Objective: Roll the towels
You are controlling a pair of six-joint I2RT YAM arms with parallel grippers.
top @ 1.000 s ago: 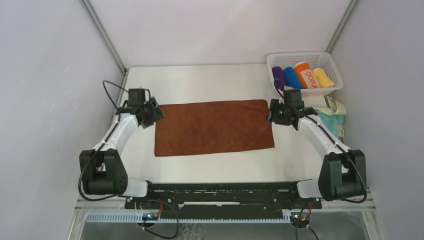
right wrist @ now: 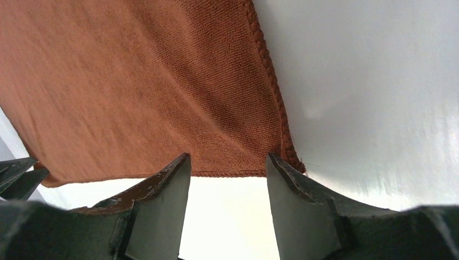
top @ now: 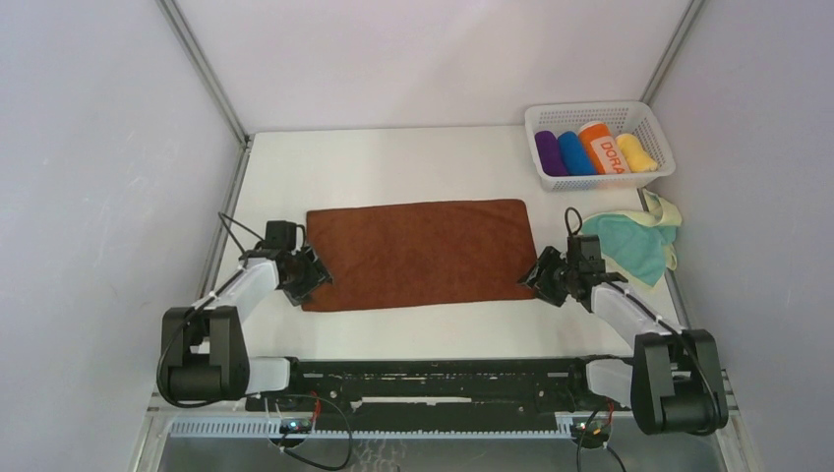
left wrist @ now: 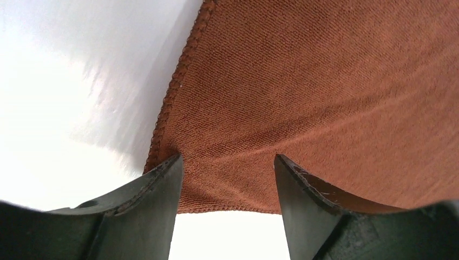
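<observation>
A brown towel (top: 423, 256) lies spread flat and long across the white table. Over its near left corner my left gripper stands open, with brown cloth (left wrist: 303, 103) visible between and beyond its fingers. At the near right corner my right gripper is open too, the towel's near hem (right wrist: 227, 174) running across the gap between its fingertips. Both wrist views show light creases in the cloth at these corners; whether the fingers touch it I cannot tell.
A white basket (top: 600, 182) at the back right holds several rolled towels. Below it a teal and cream cloth (top: 634, 246) lies heaped beside my right arm. Bare table (top: 413, 339) runs along the front and behind the towel.
Both grippers have come towards the front, from the towel's upper ends to its near corners.
</observation>
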